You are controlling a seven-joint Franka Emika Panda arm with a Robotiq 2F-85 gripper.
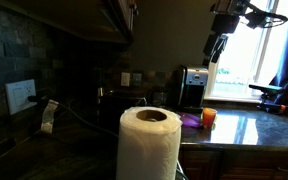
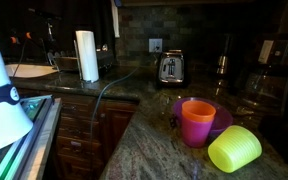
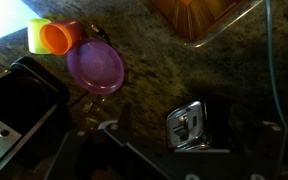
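Note:
My gripper (image 1: 216, 48) hangs high above the counter in exterior view 1. In the wrist view its dark fingers (image 3: 124, 115) stand wide apart, with nothing held between them. Below, a chrome toaster (image 3: 187, 127) shows in that gap, well down on the counter. An orange cup (image 3: 62, 37) and a yellow cup (image 3: 36, 37) lie at the upper left, beside a round purple plate (image 3: 96, 67). In exterior view 2 the orange-red cup (image 2: 196, 123) stands upright before the purple plate (image 2: 221, 112). The yellow cup (image 2: 234, 149) lies tipped over.
A paper towel roll (image 1: 149, 145) stands large in the foreground. A coffee maker (image 2: 264, 75) is at the right back, and a toaster (image 2: 171, 68) is against the tiled wall. A cord (image 2: 104, 95) crosses the counter. Open counter (image 2: 149, 135) lies left of the cups.

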